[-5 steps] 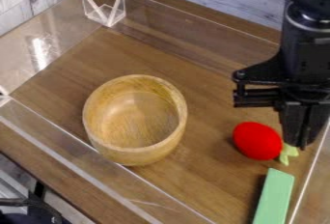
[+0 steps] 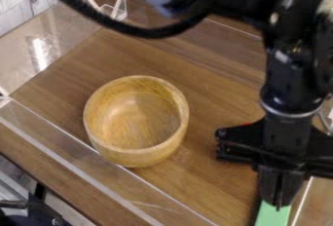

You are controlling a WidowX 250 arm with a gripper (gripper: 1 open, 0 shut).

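Note:
My black gripper (image 2: 278, 183) fills the right of the camera view, lowered near the table with its fingers shut; nothing shows between them. Just below it a pale green bar (image 2: 271, 214) lies at the bottom edge, mostly hidden. A round wooden bowl (image 2: 117, 140) stands left of the gripper on the wooden table (image 2: 89, 74). The red object with a green tip seen earlier is hidden behind my gripper.
Clear plastic walls (image 2: 39, 45) edge the table on the left and front. The middle-left of the table around the bowl is bare. A dark cable hangs across the top of the view.
My gripper has come down toward the front of the table, now covering the red object and most of the green bar. The bowl has not moved.

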